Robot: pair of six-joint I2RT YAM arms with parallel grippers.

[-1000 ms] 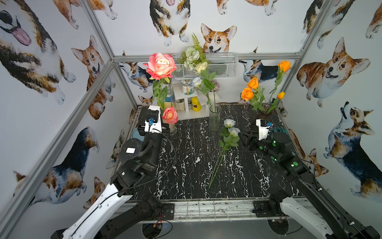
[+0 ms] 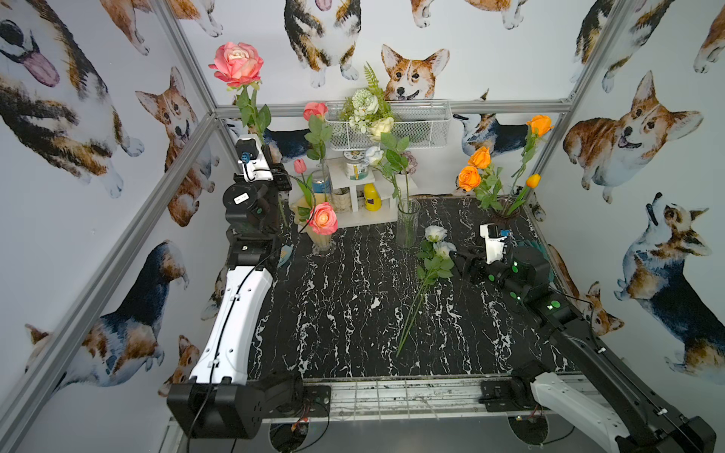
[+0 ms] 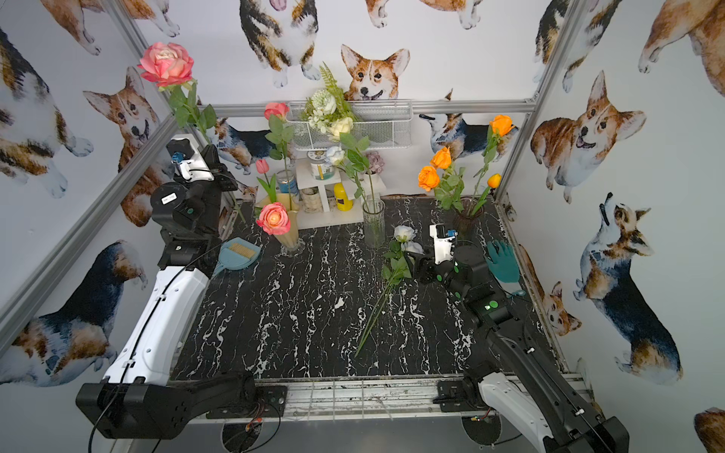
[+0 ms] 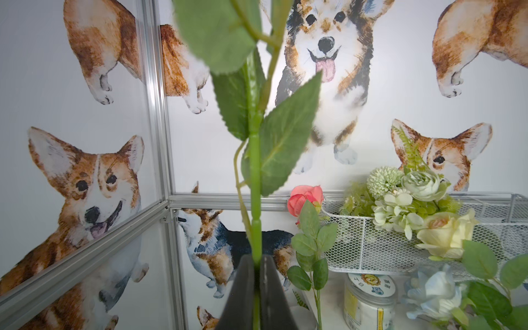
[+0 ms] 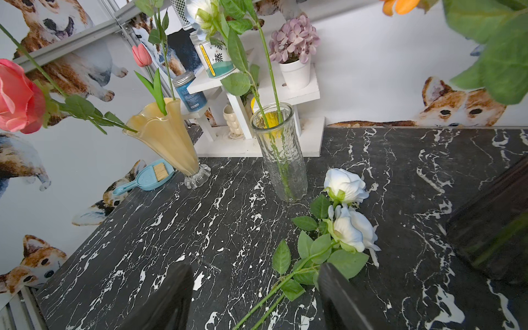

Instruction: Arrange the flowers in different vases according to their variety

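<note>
A large pink rose [image 2: 236, 65] is raised high at the back left, its green stem [image 4: 255, 181] between the fingers of my shut left gripper. A cream vase [image 5: 165, 137] holds a pink rose and tulip; a pink rose [image 2: 314, 110] stands behind. A clear glass vase [image 5: 285, 170] at centre holds white flower stems. Two white roses [image 5: 346, 231] lie on the table just ahead of my open right gripper, which holds nothing. A dark vase [image 5: 489, 225] at right holds orange flowers [image 2: 469, 178].
A white shelf [image 5: 310, 137] with jars and a wire basket [image 2: 423, 128] of flowers are at the back. A blue dustpan [image 3: 238, 256] lies left, a teal glove [image 3: 500, 264] right. The front of the marble table [image 2: 340, 332] is mostly clear.
My left gripper and its pink rose have moved up, back and to the left, away from above the cream vase. The right arm has barely moved.
</note>
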